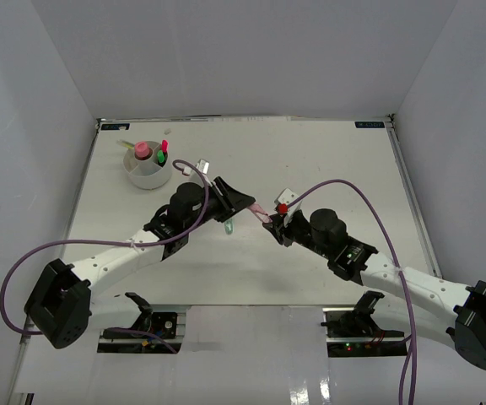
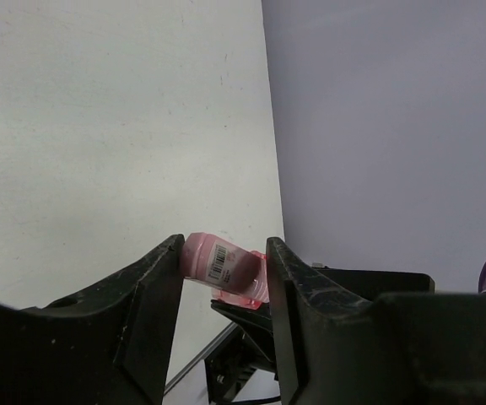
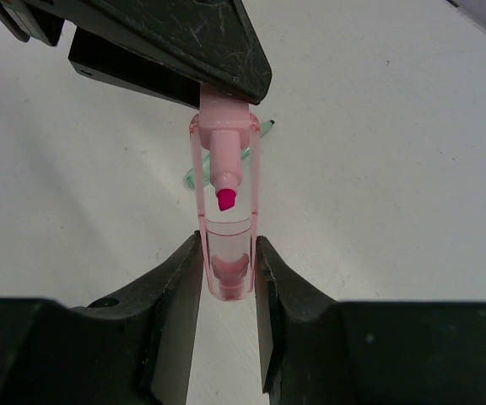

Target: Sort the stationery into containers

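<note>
A pink marker (image 1: 258, 212) with a clear pink cap is held in the air between both arms at mid-table. In the left wrist view, the fingers of my left gripper lie against both sides of its barcoded body. My right gripper is shut on the clear cap (image 3: 229, 288), and the magenta tip shows inside it. Below lies a green pen (image 3: 196, 179) on the table. A white divided container (image 1: 148, 179) at the back left holds several items, among them a pink roll (image 1: 143, 150), a red-topped piece and a green piece.
Beside the left arm, close to its wrist, a small whitish object (image 1: 228, 205) is partly hidden. The white table (image 1: 336, 152) is clear at the back right. Grey walls stand behind and at both sides.
</note>
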